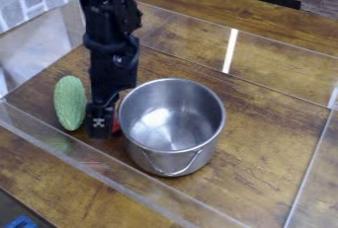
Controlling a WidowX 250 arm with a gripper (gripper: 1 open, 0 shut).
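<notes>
My black gripper [102,118] hangs low, its fingers open, just left of a large steel pot [179,118]. A small red object [115,127] is partly hidden behind the fingers and beside the pot; whether it sits between them I cannot tell. A green corn-like vegetable [70,102] lies just left of the gripper.
The wooden table [258,94] is clear to the right and at the back. A clear plastic edge runs along the left and front, near the vegetable and pot.
</notes>
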